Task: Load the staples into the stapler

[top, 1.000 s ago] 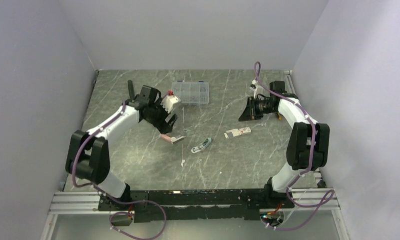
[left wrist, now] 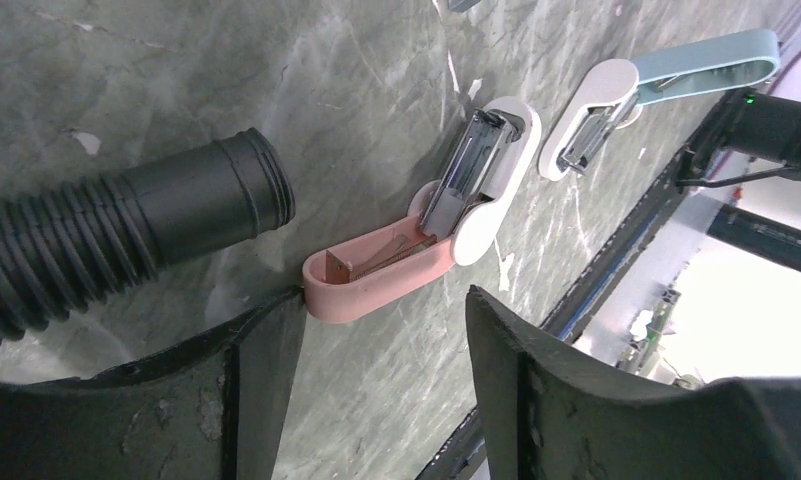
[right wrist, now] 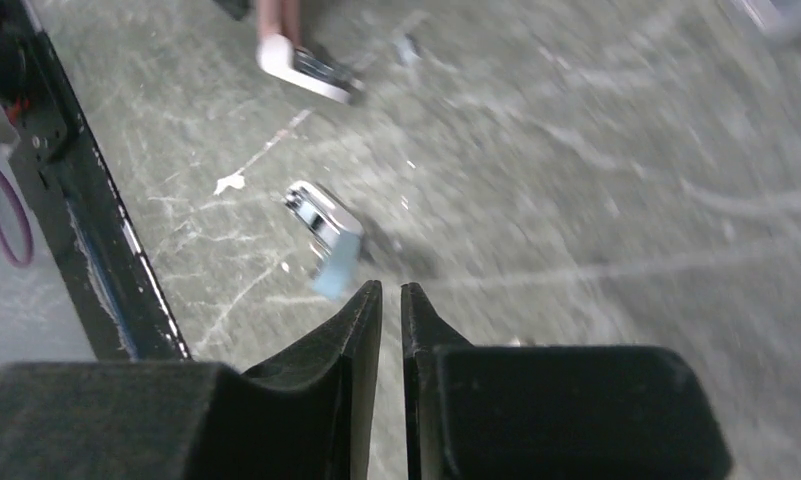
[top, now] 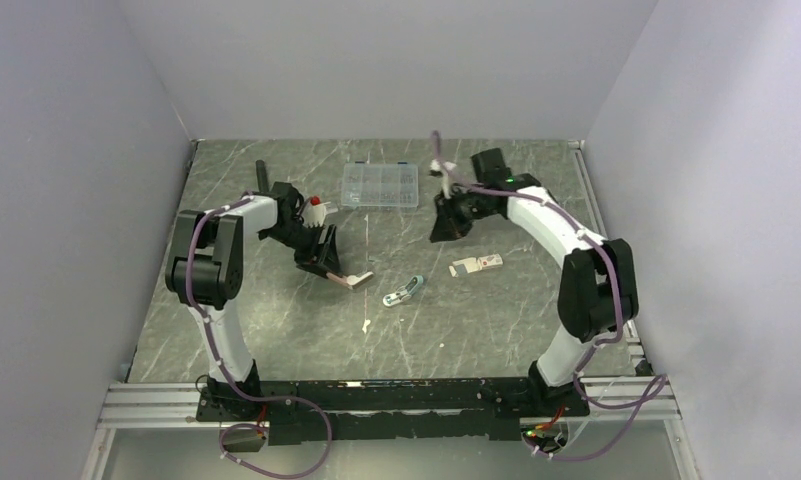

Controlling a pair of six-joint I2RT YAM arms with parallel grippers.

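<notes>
A pink-and-white stapler (left wrist: 381,270) lies with its metal channel uncovered. My left gripper stands open over its pink end, one fingertip overlapping that end in the left wrist view; contact cannot be told. To its right lies a blue-and-white stapler (top: 404,291), also showing its metal channel (left wrist: 594,135). My right gripper hangs above the table, its fingers parted by a narrow gap with nothing between them. Behind the pink stapler sits a small grey piece (right wrist: 406,48), possibly staples. A white printed box (top: 476,265) rests right of the staplers.
At the back stands a clear compartment case (top: 380,186). A black ribbed cylinder (left wrist: 146,220) shows at the left in the left wrist view. White scraps (top: 366,326) dot the front of the table. Bare surface surrounds the staplers.
The left arm came down and leftward to the pink end of the stapler. My right arm has swung left toward the table's middle. The staplers look nearly unmoved.
</notes>
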